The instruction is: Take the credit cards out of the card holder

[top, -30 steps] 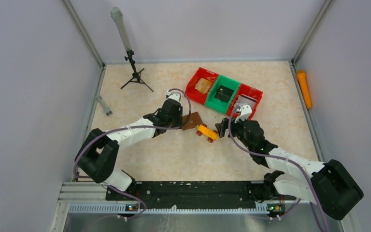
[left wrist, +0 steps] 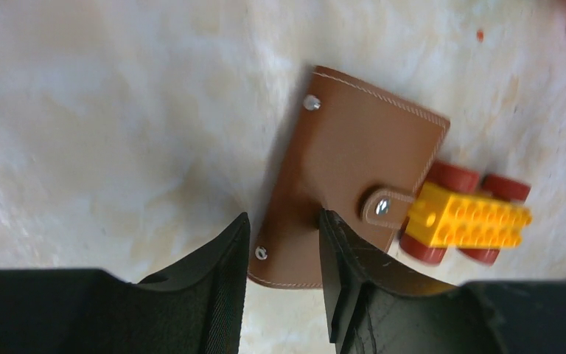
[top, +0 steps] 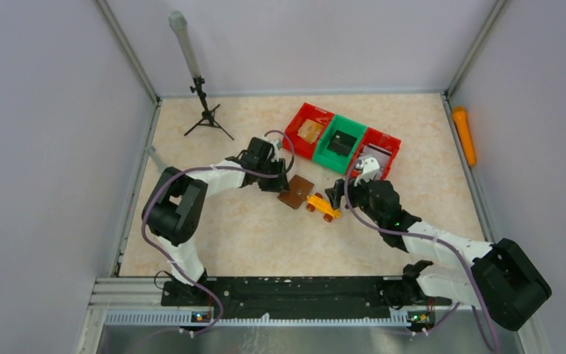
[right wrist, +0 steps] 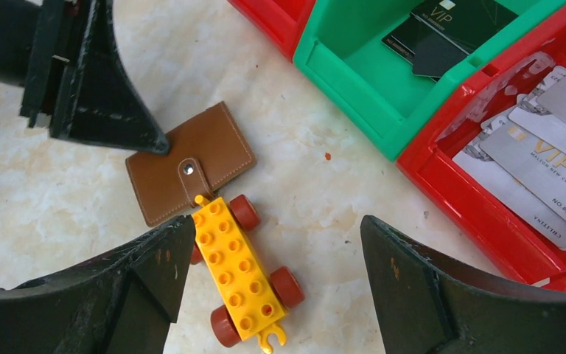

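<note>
A brown card holder (top: 295, 192) with a snap strap lies flat and closed on the table, near the middle. In the left wrist view the card holder (left wrist: 354, 162) is below my left gripper, whose fingers stand open and slightly apart; one fingertip overlaps the holder in that view, and contact cannot be told. My right gripper is open and empty, to the right of the holder. Silver VIP cards (right wrist: 534, 166) lie in a red bin, dark cards (right wrist: 449, 29) in the green bin. Whether any cards are inside the holder is hidden.
A yellow brick car (right wrist: 237, 265) with red wheels sits against the holder's strap side. Joined bins, red, green (top: 339, 144) and red, stand behind. A tripod (top: 208, 118) is at the back left. The front of the table is clear.
My left arm has swung over and moved right, toward the back and down toward the table. The card holder has turned and shifted slightly right and toward the front; the car has shifted likewise. My right gripper moved slightly.
</note>
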